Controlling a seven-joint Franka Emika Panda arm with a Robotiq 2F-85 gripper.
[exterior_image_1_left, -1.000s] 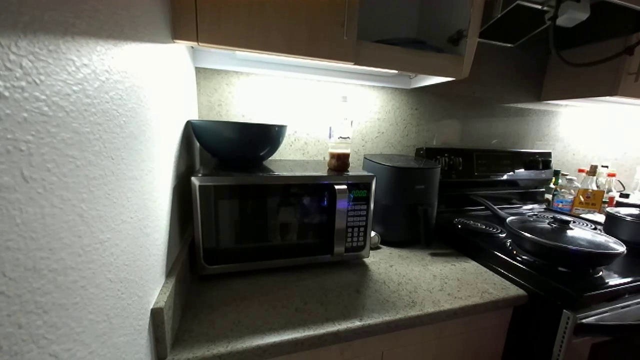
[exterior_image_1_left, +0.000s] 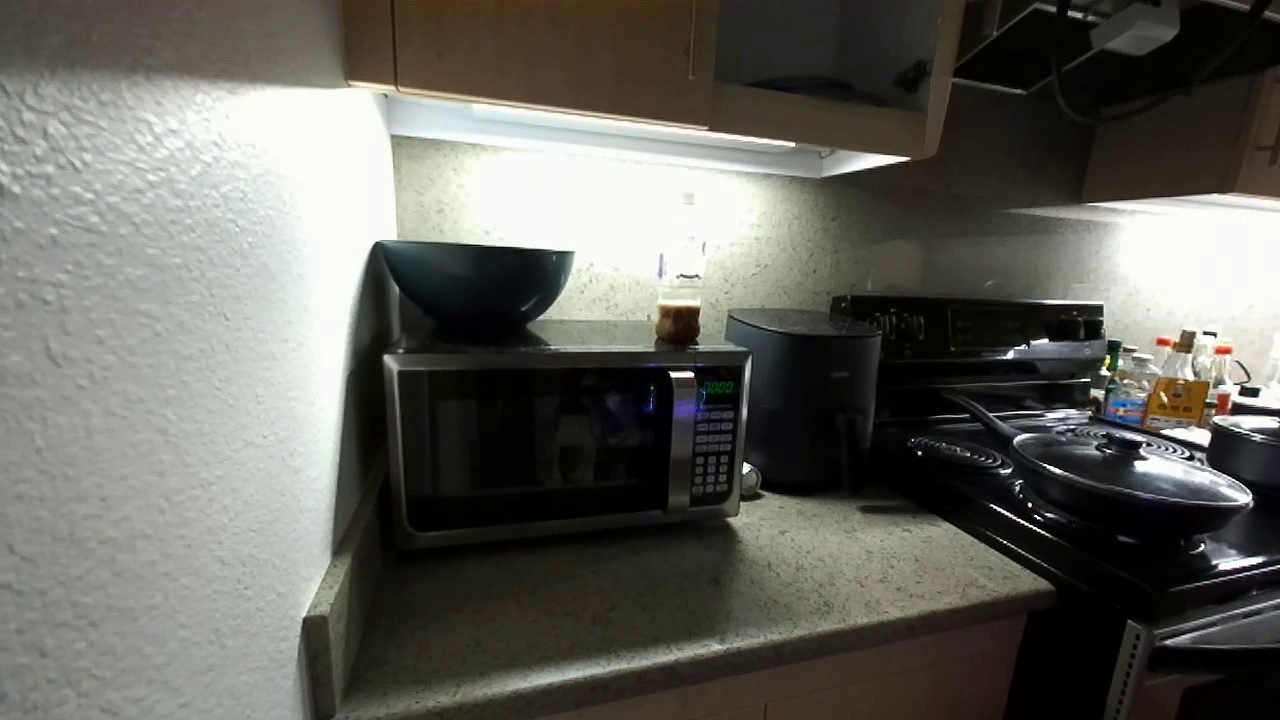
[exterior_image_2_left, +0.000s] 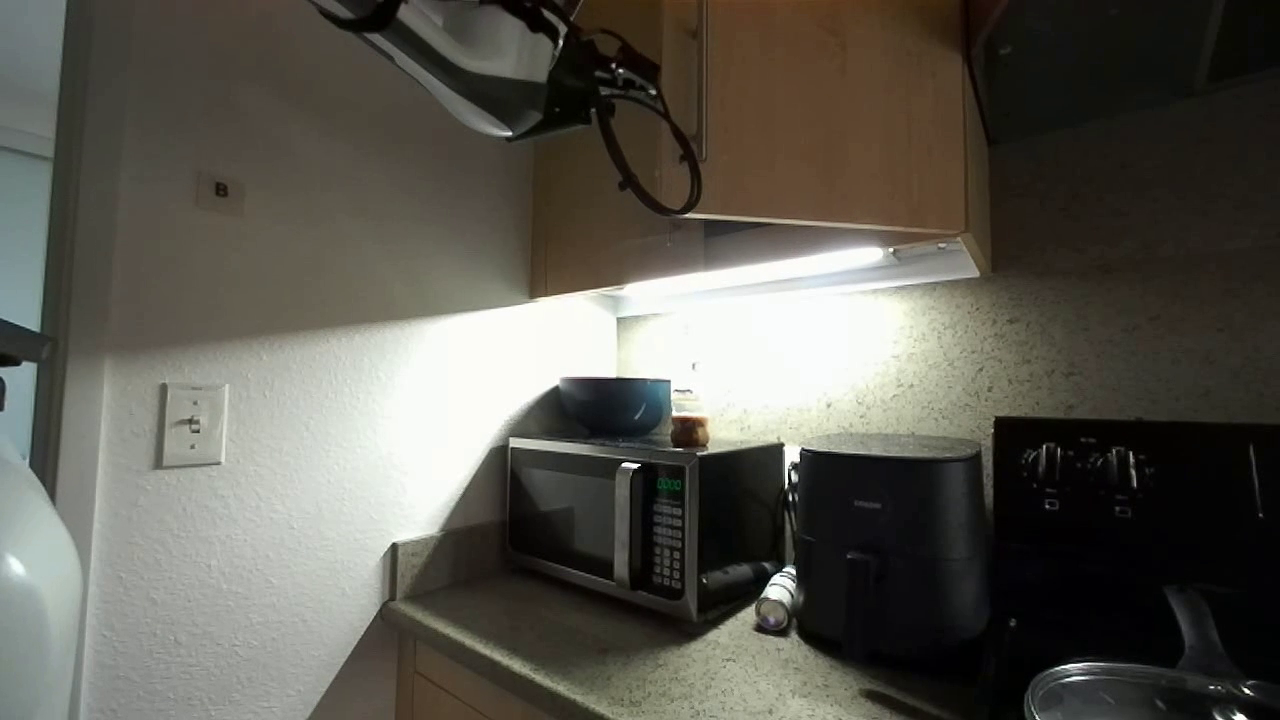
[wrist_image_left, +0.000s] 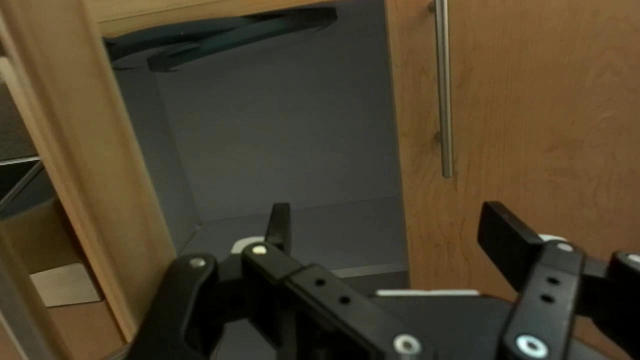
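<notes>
In the wrist view my gripper stands open, its two black fingers wide apart with nothing between them. Beyond it lies an open cabinet compartment (wrist_image_left: 282, 138) with grey inner walls. Dark flat dishes (wrist_image_left: 240, 37) show along the top edge of that view. To the right is a wooden cabinet door (wrist_image_left: 540, 120) with a metal bar handle (wrist_image_left: 444, 90); another door's wooden edge (wrist_image_left: 99, 156) slants down the left side. Exterior view 2 has the arm (exterior_image_2_left: 480, 60) up high before the cabinets, its fingertips not discernible there. Exterior view 1 shows the open compartment (exterior_image_1_left: 780, 42) too.
Below the cabinets, a microwave (exterior_image_1_left: 540, 450) bears a dark blue bowl (exterior_image_1_left: 480, 282) and a bottle (exterior_image_1_left: 678, 318). Beside it are an air fryer (exterior_image_1_left: 804, 396) and a stove with a lidded pan (exterior_image_1_left: 1128, 480). The counter front (exterior_image_1_left: 672, 600) is clear.
At the top right of exterior view 1, the hanging dark cable and the pale arm part have shifted slightly left. The cabinet and counter objects look unchanged.
</notes>
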